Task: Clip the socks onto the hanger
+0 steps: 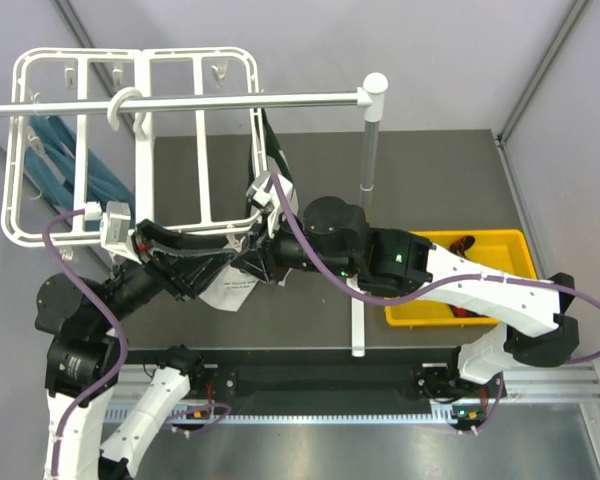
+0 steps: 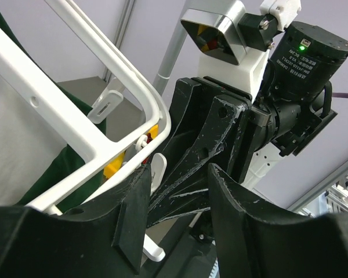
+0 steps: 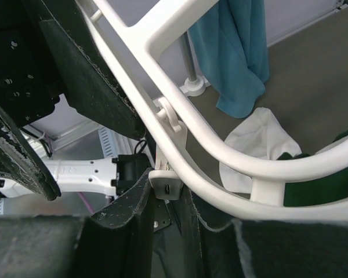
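The white hanger frame (image 1: 147, 180) hangs from a rail in the top view. Blue cloth (image 1: 55, 165) hangs at its left side. A green and white sock (image 2: 75, 165) is behind the hanger's bars in the left wrist view; what holds it cannot be seen. My right gripper is shut on a whitish clip (image 3: 165, 180) at the hanger's lower bar. Opposite it, my left gripper has its fingers apart close to that bar. A white clip tab (image 2: 158, 169) and the right gripper's black fingers (image 2: 191, 168) show beyond its opening.
A yellow bin (image 1: 515, 250) with dark and red items stands at the right. The metal rail (image 1: 280, 101) and an upright post (image 1: 368, 160) frame the work space. The grey table (image 1: 435, 180) is bare at the back right.
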